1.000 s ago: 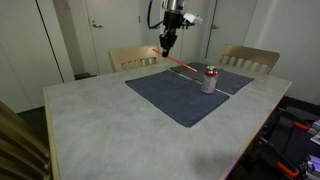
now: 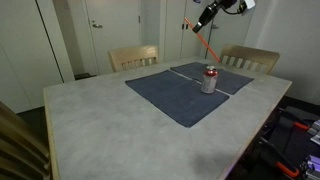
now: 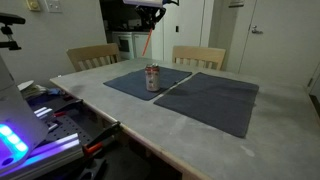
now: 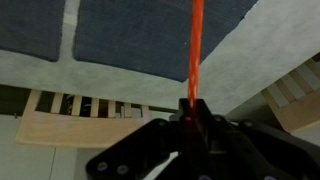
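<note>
My gripper (image 2: 199, 27) hangs high above the far right part of the table, shut on a thin orange-red stick (image 2: 209, 48). The stick slants down to the right in exterior view 1, its lower end in the air above the can. In the wrist view the stick (image 4: 196, 45) runs up from between the fingertips and out of the top of the frame. A metal can with a red and white label (image 2: 209, 80) stands upright on the table; exterior view 2 shows the can (image 3: 152, 79) beneath and slightly right of the stick (image 3: 147, 45).
Dark mats (image 2: 180, 95) lie on the pale table (image 2: 95, 120), with a light strip between them. Wooden chairs (image 2: 134, 57) stand around the edges. The left half of the table is bare.
The gripper has moved right and up in exterior view 1, carrying the stick. The stick has tilted steeper. The can has stayed in place.
</note>
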